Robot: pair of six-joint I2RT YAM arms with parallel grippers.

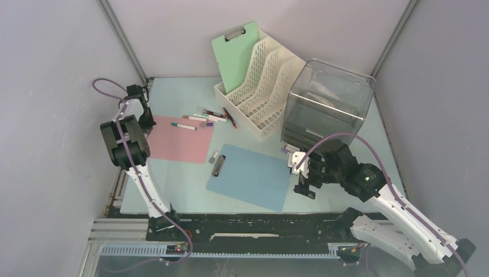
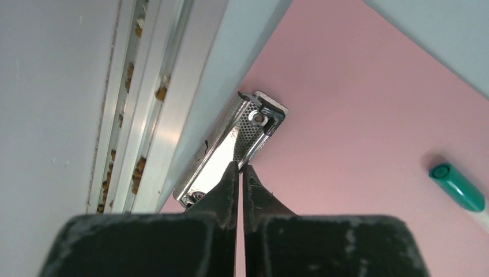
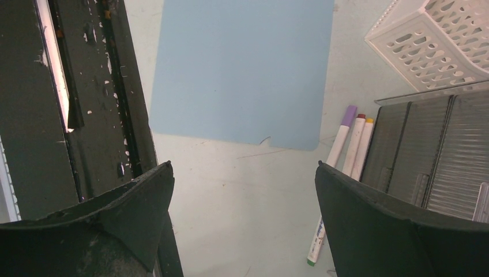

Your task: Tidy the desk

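Observation:
The pink clipboard (image 1: pixel 179 144) lies at the desk's left. My left gripper is shut at its metal clip (image 2: pixel 213 156), fingertips at the clip's edge; whether anything is pinched is unclear. Several markers (image 1: pixel 184 126) lie on and beside the pink board. The blue clipboard (image 1: pixel 251 179) lies front centre. A green clipboard (image 1: pixel 235 63) stands in the white slotted organizer (image 1: pixel 259 115). My right gripper hangs open over the desk near markers (image 3: pixel 340 138) beside the clear drawer box (image 3: pixel 438 156).
Walls with metal rails (image 2: pixel 176 109) bound the left side, close to the left gripper. Bare desk (image 3: pixel 242 208) shows at the front right. The desk's dark front edge runs below the blue clipboard.

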